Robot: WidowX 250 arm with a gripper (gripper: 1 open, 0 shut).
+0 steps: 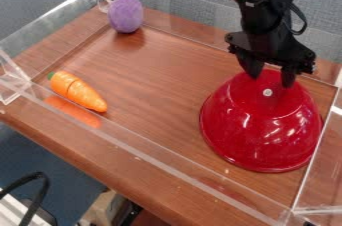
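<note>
My black gripper (271, 70) points down at a red, dome-shaped object (259, 130) that lies on the right of the wooden surface, like an upturned bowl or lid. The fingers reach its top; whether they are open or shut on it I cannot tell.
An orange carrot (78, 91) lies at the left, and a purple object (126, 14) sits at the back left. Clear low walls edge the wooden surface (140, 130), whose middle is bare.
</note>
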